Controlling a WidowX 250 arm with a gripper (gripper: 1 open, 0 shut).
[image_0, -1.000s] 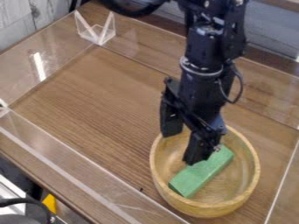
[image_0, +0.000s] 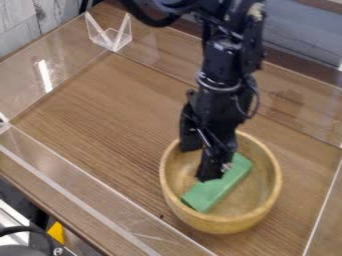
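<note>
The black gripper (image_0: 203, 140) points down over a round tan bowl (image_0: 257, 215), its fingers at the bowl's rear left rim. Inside the bowl lies a green rectangular block (image_0: 217, 186), in front of the fingertips. The fingers are dark and overlap, so I cannot tell how far apart they are or whether anything is between them.
A wooden table (image_0: 80, 130) fills the view, clear at the left and back. A small clear wire-like object (image_0: 110, 30) stands at the back left. Cables and a yellow item sit at the lower left edge.
The gripper has moved left and back, along with the bowl and the block. The bowl with the block has shifted a little left and up in the view.
</note>
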